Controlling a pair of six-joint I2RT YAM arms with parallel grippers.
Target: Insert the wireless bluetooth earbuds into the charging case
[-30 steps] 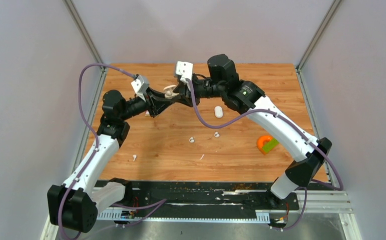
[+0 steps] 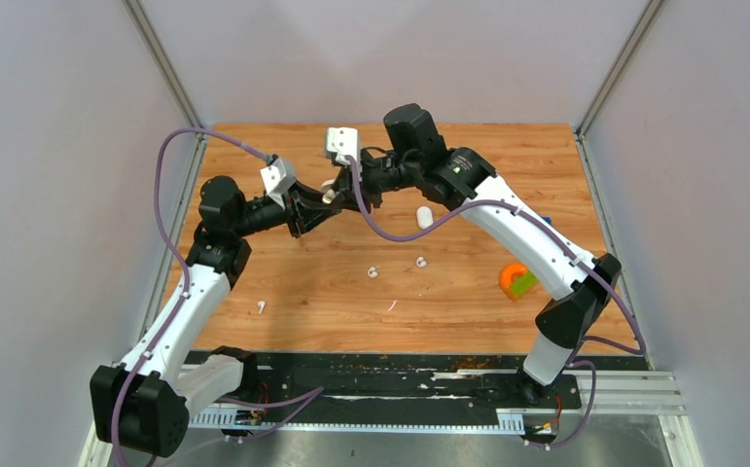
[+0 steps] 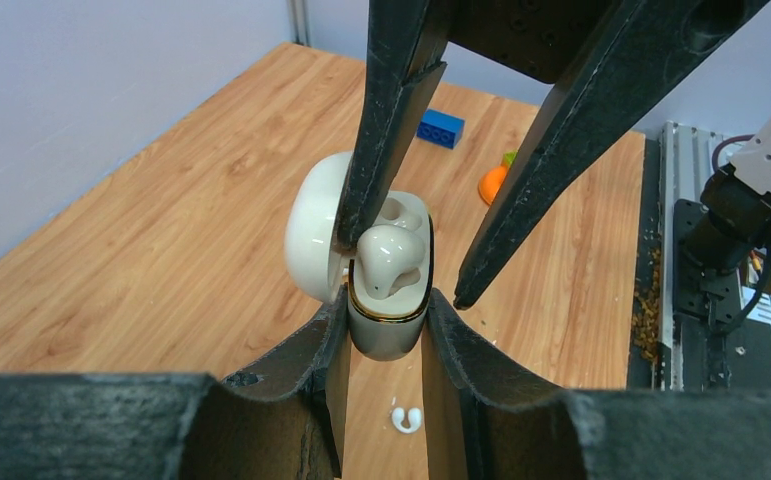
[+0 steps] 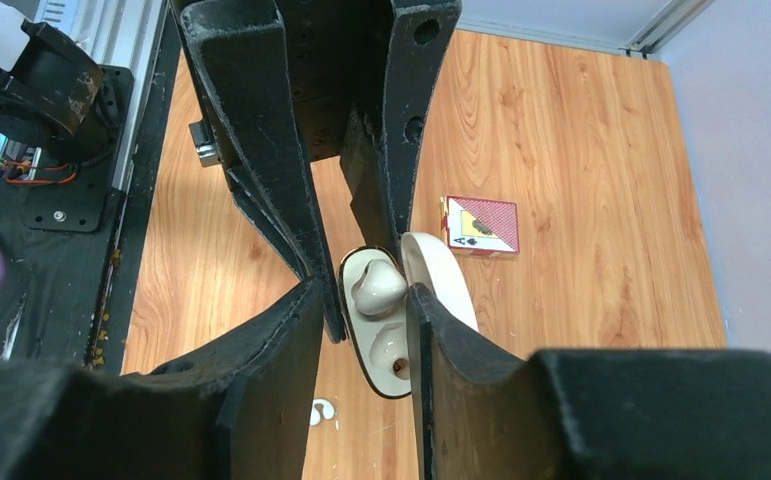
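My left gripper is shut on the white charging case (image 3: 385, 340), whose lid (image 3: 313, 225) stands raised. In the right wrist view a glossy white earbud (image 4: 378, 287) sits at one slot of the case (image 4: 366, 340); how deep it sits I cannot tell. The other slot (image 4: 391, 350) looks empty. Around that earbud stands my right gripper, part open: one finger is clear of it, the other close beside or touching it. From the top, both grippers meet left of the table's centre, and the arms mostly hide the case.
Small white pieces (image 2: 373, 272) and another small white item (image 2: 262, 306) lie on the table. A white rounded object (image 2: 424, 218) is behind them. To the right is an orange ring (image 2: 513, 279). A card box (image 4: 481, 226) and a blue brick (image 3: 441, 128) also lie there. The front table is mostly clear.
My right arm has moved left, bringing its gripper closer over the case. The left arm has shifted slightly right with the case.
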